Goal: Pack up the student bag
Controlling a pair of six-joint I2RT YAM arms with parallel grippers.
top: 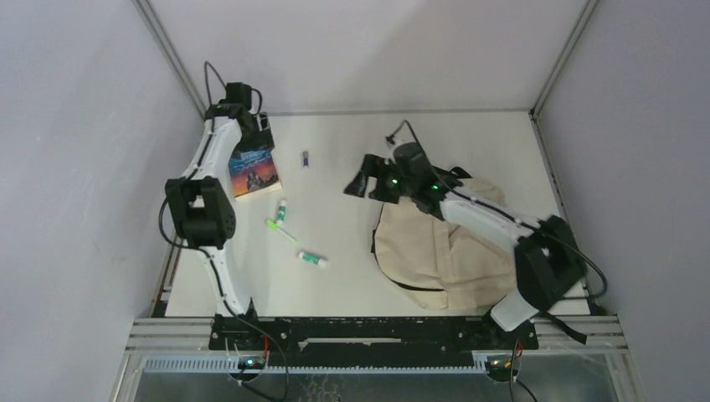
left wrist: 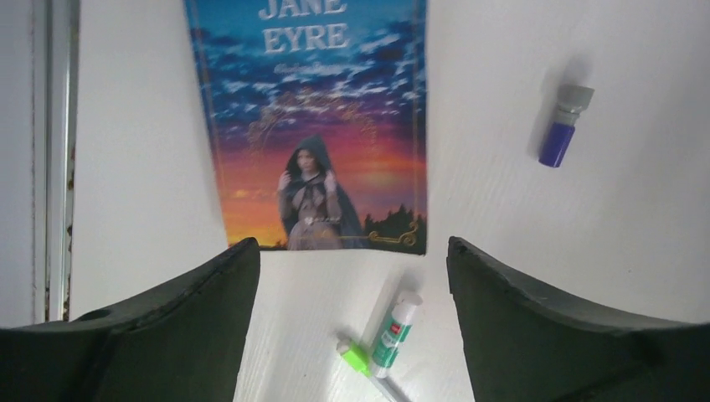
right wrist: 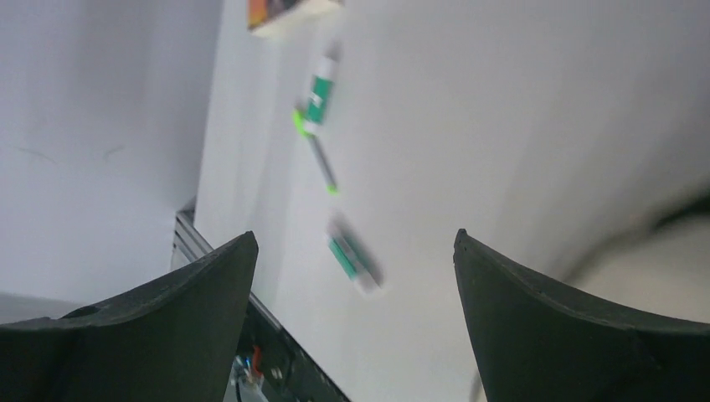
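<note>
A Jane Eyre book [top: 254,176] [left wrist: 318,184] lies at the table's left, with my open left gripper [top: 255,138] above it. A small blue-capped tube [top: 306,159] [left wrist: 559,134] lies to its right. Nearer the front are two green-white glue sticks [top: 281,212] [top: 312,260] and a green-tipped pen [top: 283,231]; they appear blurred in the right wrist view. A beige bag [top: 419,260] lies flat at the right. My open right gripper [top: 368,180] is raised at the bag's upper left, empty.
The white table [top: 352,134] is clear at the back and middle. Side and back walls edge it, and a black rail [top: 377,328] runs along the front.
</note>
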